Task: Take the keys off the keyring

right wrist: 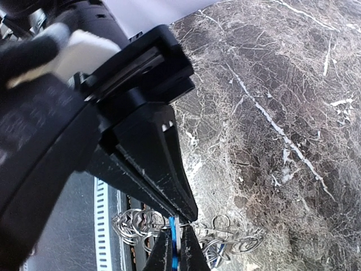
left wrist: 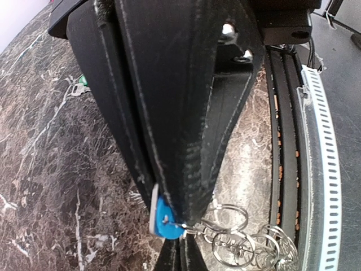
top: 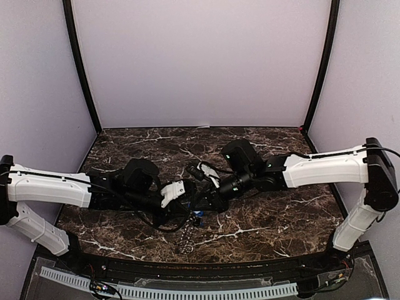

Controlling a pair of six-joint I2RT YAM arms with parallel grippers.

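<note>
A blue-headed key is between the fingertips of my right gripper, which is shut on it; its thin blue edge shows in the right wrist view. My left gripper is shut just below the key's head, close to the metal rings. Whether a ring is pinched there is hard to see. The keyring, a cluster of linked silver rings [left wrist: 242, 243], hangs by the fingertips, and its chain [top: 186, 237] dangles toward the front in the top view. Another bit of blue [right wrist: 219, 248] shows among the rings, mostly covered.
A small green item [left wrist: 83, 81] lies partly hidden behind the right gripper's fingers. Around the two grippers the dark marble table [top: 287, 215] is largely clear. A black rail [top: 187, 265] and a white slotted strip [top: 200, 292] run along the front edge.
</note>
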